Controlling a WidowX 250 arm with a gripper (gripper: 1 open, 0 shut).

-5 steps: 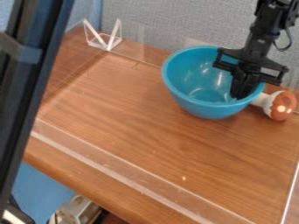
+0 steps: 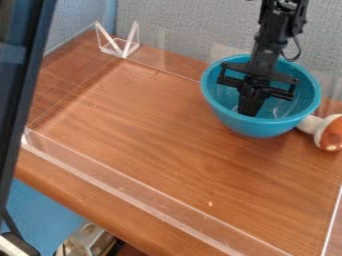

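Observation:
A turquoise bowl [image 2: 227, 110] rests on the wooden table at the right rear. The black gripper [image 2: 251, 98] reaches down inside it, near its middle, its fingertips low against the bowl's interior; whether anything is between them is hard to make out. An orange-and-white object [image 2: 327, 135] lies on its side just right of the bowl.
The wooden table [image 2: 160, 170] is bare at the left and front. A white wire-like stand [image 2: 118, 40] stands at the back left. Clear low walls edge the table, a grey panel rises behind, and a dark vertical frame fills the left edge.
The bowl was tilted about a second ago and now sits more level, slightly further right. The gripper has moved left, from the bowl's right side toward its middle.

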